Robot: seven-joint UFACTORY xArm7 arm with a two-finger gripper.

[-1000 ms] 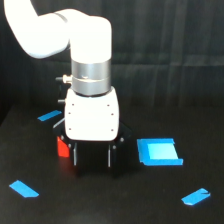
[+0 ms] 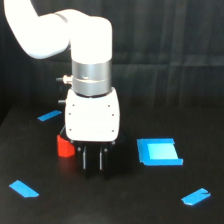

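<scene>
The white arm comes down from the upper left to its gripper [image 2: 93,158], whose dark fingers point down at the black table, fairly close together; whether anything is between them I cannot tell. A red object [image 2: 65,147] sits just left of the gripper, partly hidden behind it.
A light blue square edged in blue tape [image 2: 161,152] lies right of the gripper. Blue tape strips lie at front left [image 2: 25,189], front right [image 2: 196,197] and back left [image 2: 50,115]. The black table [image 2: 130,200] is otherwise clear, with a dark curtain behind.
The gripper's fingers have moved closer together, and the gripper has shifted very slightly. More of the red object shows.
</scene>
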